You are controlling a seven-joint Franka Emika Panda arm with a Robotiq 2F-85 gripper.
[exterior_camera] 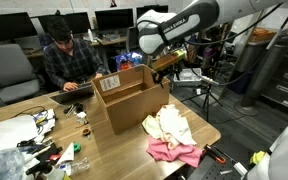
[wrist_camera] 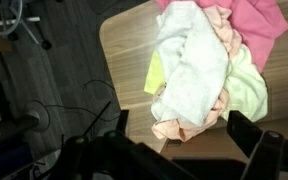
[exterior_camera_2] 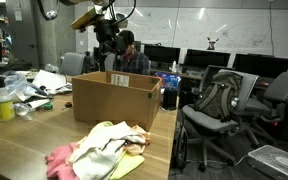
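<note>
A pile of cloths lies on the wooden table beside the open cardboard box (exterior_camera: pixel 134 105). In the wrist view the pile shows a white cloth (wrist_camera: pixel 194 70), a pink cloth (wrist_camera: pixel 259 28), a pale green cloth (wrist_camera: pixel 246 88) and a small yellow patch (wrist_camera: pixel 155 72). My gripper (exterior_camera: pixel 171 77) hangs in the air near the box's right end. Its fingers (wrist_camera: pixel 246 132) are spread wide, with nothing held between them; the pile lies below and ahead of them. From the other side, the gripper (exterior_camera_2: pixel 117 46) appears above the box's rim. The box's inside is mostly hidden.
Scattered small items and a clear plastic bag (exterior_camera: pixel 4 165) cover the table's left part. A spray bottle (exterior_camera_2: pixel 4 103) stands there too. Behind the box a person (exterior_camera: pixel 69 60) sits at a laptop. Bare wood (wrist_camera: pixel 134 50) shows beside the cloths.
</note>
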